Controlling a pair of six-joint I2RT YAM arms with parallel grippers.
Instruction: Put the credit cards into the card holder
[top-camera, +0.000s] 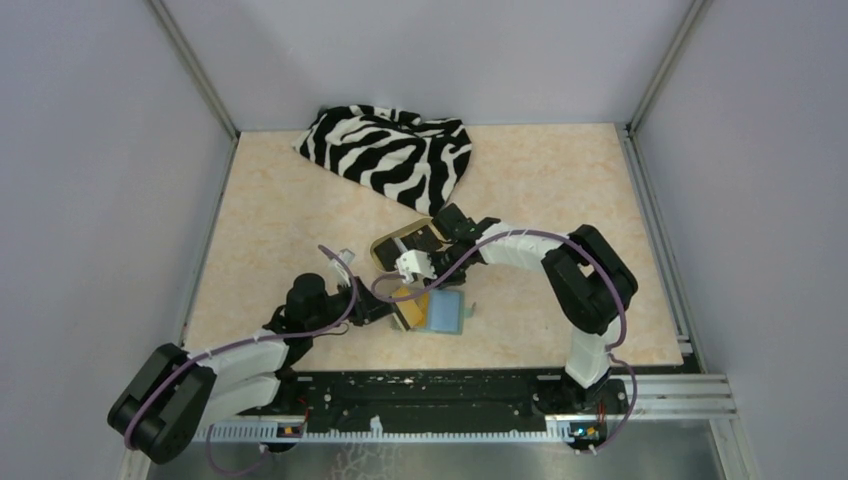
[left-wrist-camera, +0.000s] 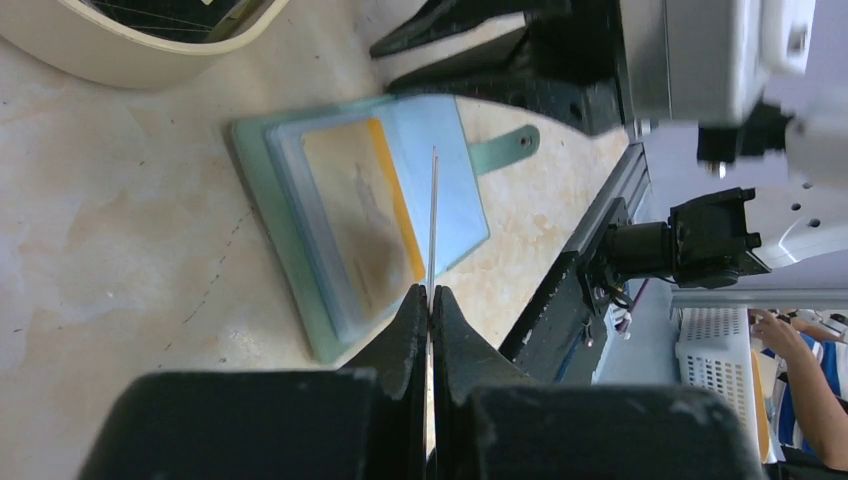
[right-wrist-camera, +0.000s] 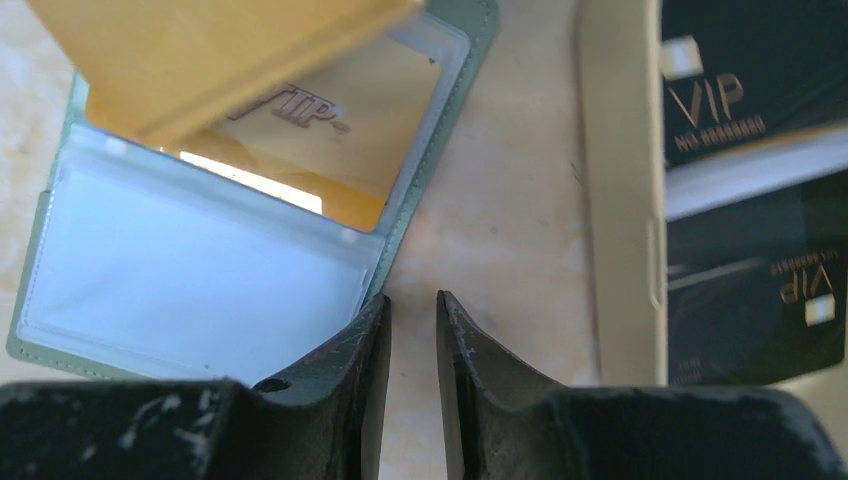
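Observation:
The green card holder (right-wrist-camera: 400, 208) lies open, with a gold card (right-wrist-camera: 370, 120) in one pocket and a pale blue pocket (right-wrist-camera: 190, 260) beside it. My left gripper is shut on a gold card (top-camera: 405, 312), seen edge-on in the left wrist view and raised over the holder. My right gripper is low at the holder's edge, its fingertips a little apart; whether anything is pinched there I cannot tell.
A cream-rimmed container (right-wrist-camera: 625, 200) with black VIP cards (right-wrist-camera: 750, 290) sits just behind the holder. A zebra-striped cloth (top-camera: 385, 155) lies at the back. Table space is clear to either side.

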